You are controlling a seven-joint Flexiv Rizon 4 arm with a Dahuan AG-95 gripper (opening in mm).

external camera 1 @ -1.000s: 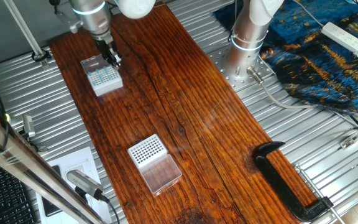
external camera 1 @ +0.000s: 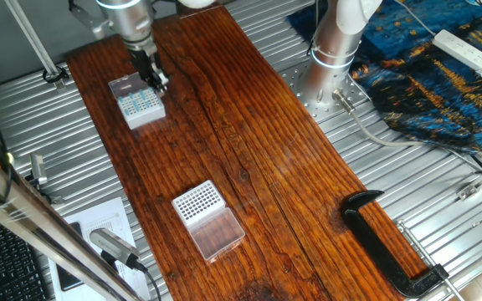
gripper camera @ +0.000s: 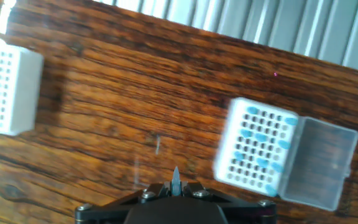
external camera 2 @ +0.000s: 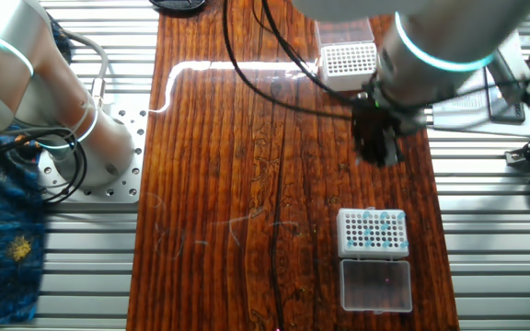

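A white rack holding several pale blue pieces (external camera 1: 141,107) stands near the far left table edge, its clear lid (gripper camera: 321,163) folded open. In the wrist view that rack (gripper camera: 257,148) lies right of my gripper. The fingers come together at a narrow grey point, so the gripper looks shut; whether anything thin is between them does not show. Bare table is beneath the tip. In exterior view 1, my gripper (external camera 1: 161,82) hovers close beside the rack; in exterior view 2 it is blurred. A second white rack (external camera 1: 199,205), with no blue pieces visible, sits farther along the table.
The second rack's clear lid (external camera 1: 219,232) also lies open. A black clamp (external camera 1: 375,242) grips the table's right edge, and my own arm's base (external camera 1: 329,71) stands beside the table. Cables cross exterior view 2. The wooden table's middle is clear.
The gripper now sits a little farther right than about a second ago, just beside the blue-filled rack. Both racks have stayed in place.
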